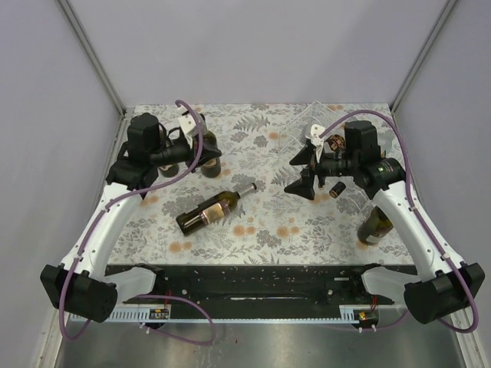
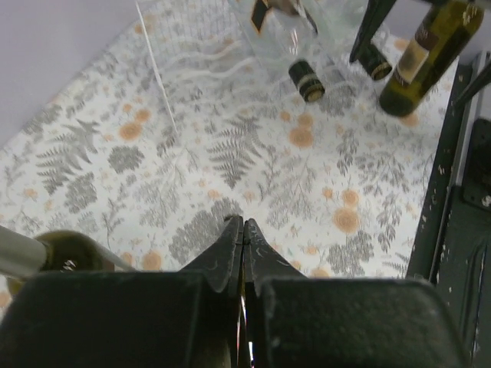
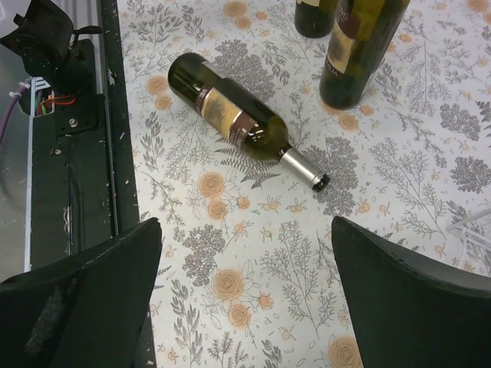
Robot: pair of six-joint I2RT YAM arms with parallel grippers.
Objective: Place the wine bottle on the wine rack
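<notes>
A dark wine bottle (image 1: 207,212) lies on its side on the table, left of centre, its silver neck pointing right; the right wrist view (image 3: 238,119) shows it too. My left gripper (image 1: 196,152) is raised behind it, shut, with nothing seen between its fingertips. My right gripper (image 1: 299,176) stands open, empty, right of the bottle, in front of a clear wine rack (image 1: 299,123) that holds bottles lying in it.
Upright bottles (image 3: 349,57) stand behind the lying one, partly under the left arm. Another bottle (image 1: 376,224) stands at the front right. The table's front middle is clear.
</notes>
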